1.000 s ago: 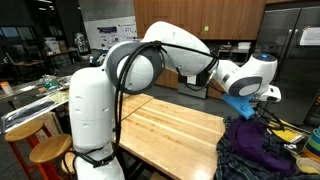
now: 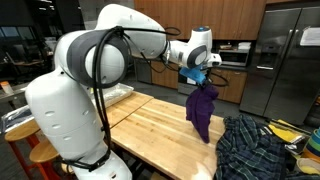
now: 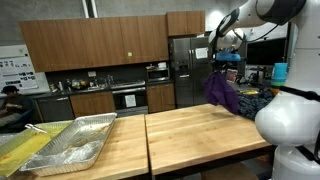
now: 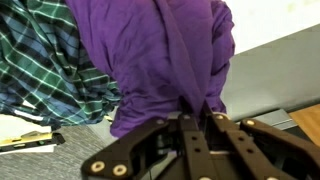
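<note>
A purple cloth (image 2: 201, 109) hangs down from my gripper (image 2: 204, 84), which is shut on its upper end. In exterior view 2 the same cloth (image 3: 221, 93) dangles above the right part of the table. Seen from the wrist, purple folds (image 4: 160, 50) run up to the gripper and hide its fingertips. A dark plaid cloth (image 2: 250, 148) lies heaped at the table's right side, apart from the held end of the purple one. Whether the purple cloth's lower tip touches the table is hard to tell.
The wooden table (image 2: 150, 130) is bare across its middle and left. Foil trays (image 3: 75, 141) stand on the table to its left in exterior view 2. Yellow and other items (image 2: 285, 133) lie behind the plaid heap. Stools (image 2: 42, 152) stand at the left.
My gripper has risen and moved left, lifting the purple cloth off the plaid heap. The cloth now hangs long over the table; the plaid cloth stays behind.
</note>
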